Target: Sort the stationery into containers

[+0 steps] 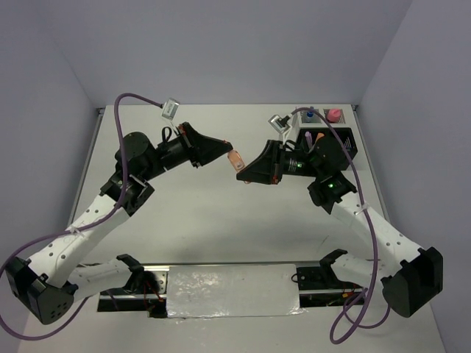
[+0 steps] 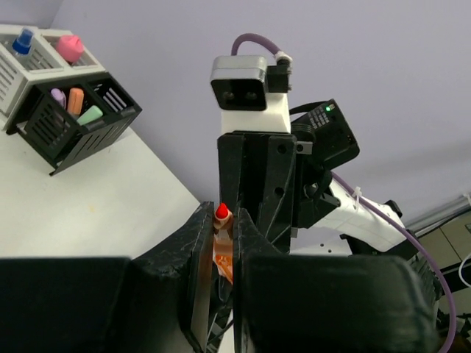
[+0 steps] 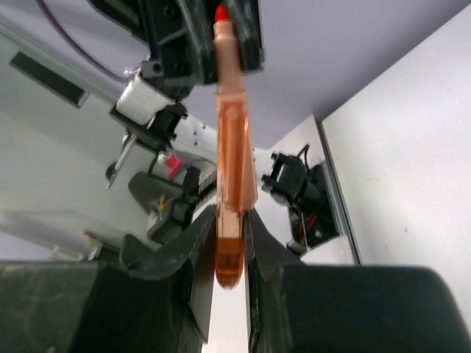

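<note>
An orange marker (image 1: 236,160) (image 3: 235,154) with a red tip is held between my two grippers above the table's middle. My left gripper (image 1: 227,144) is shut on its red-tipped end. My right gripper (image 1: 243,175) is shut on the other end. At the back right, a black basket (image 2: 99,140) holds purple (image 2: 58,97), orange (image 2: 76,101) and green (image 2: 91,115) items, beside a white container (image 2: 11,77) with a blue bottle (image 2: 23,43) and a pink object (image 2: 70,48).
The white table (image 1: 221,220) is bare in the middle. A foil-like sheet (image 1: 232,290) lies along the front, between the two arm bases. Walls enclose the back and sides.
</note>
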